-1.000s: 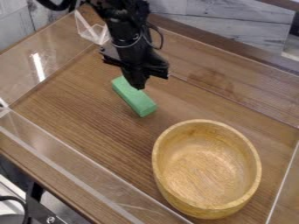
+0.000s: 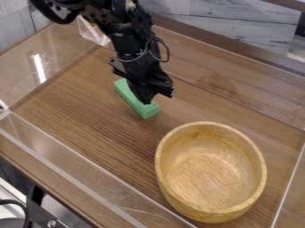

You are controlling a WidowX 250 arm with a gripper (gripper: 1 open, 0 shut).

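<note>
A green rectangular block (image 2: 138,101) lies on the wooden table, angled slightly, left of centre. The black arm reaches down from the top, and its gripper (image 2: 158,94) is low beside the upper right part of the block. It looks shut; whether it touches the block cannot be told. A yellow oval bowl (image 2: 210,173) stands at the lower right.
The wooden table (image 2: 71,134) is clear to the left and right of the block. A pale wall or board (image 2: 251,27) borders the back. A dark cable lies at the lower left edge.
The gripper has come down and a little forward toward the green block. The block and bowl appear in the same places.
</note>
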